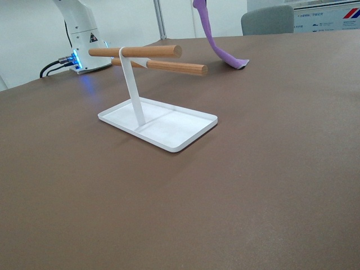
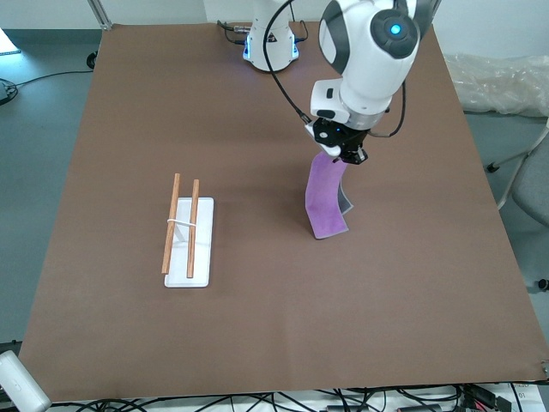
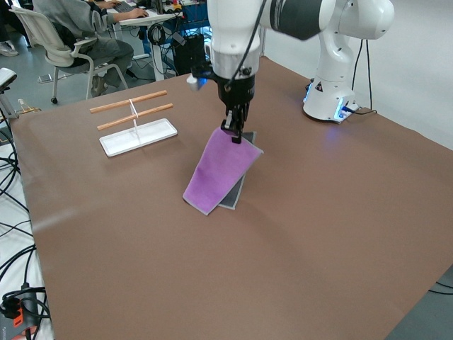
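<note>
My black gripper is shut on a purple cloth, holding it up by one end; its lower end hangs to the brown tabletop, with a grey underside or layer showing. A white rack with two wooden bars and a flat white base stands on the table to the left of the cloth in the left view.
The brown table is clear around the rack and cloth. The robot's white base with cables is at the back. Cables and devices lie beyond the front edge; a grey chair is beside the table.
</note>
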